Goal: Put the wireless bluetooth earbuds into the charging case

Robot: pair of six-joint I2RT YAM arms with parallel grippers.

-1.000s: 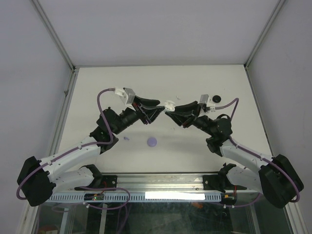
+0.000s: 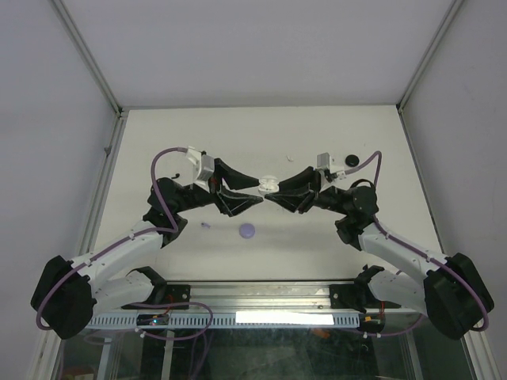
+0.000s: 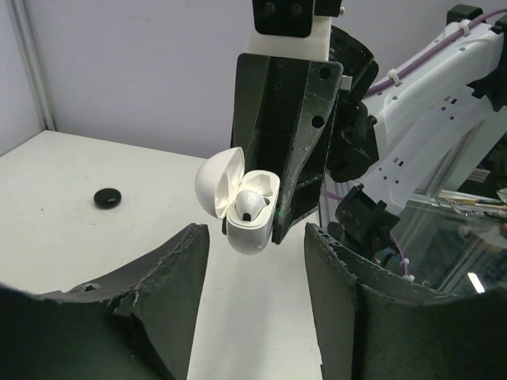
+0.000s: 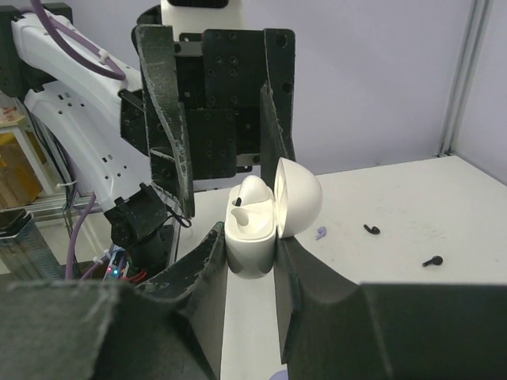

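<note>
The white charging case [image 2: 268, 185] is held upright, lid open, in my right gripper, whose fingers close round its lower body. An earbud [image 3: 250, 202] sits in the case's body, its rounded top showing. My left gripper stands open just left of the case in the top view, its two fingertips apart with nothing seen between them; in the right wrist view its fingers rise behind the case.
On the white table [image 2: 198, 134] lie a black disc [image 2: 352, 161], a purple disc [image 2: 246, 230] and several small loose pieces. The table's front edge has a metal rail.
The case and my right gripper have shifted slightly left and down in the top view. My left gripper has turned and moved a little down and left, its fingers now spread beside the case.
</note>
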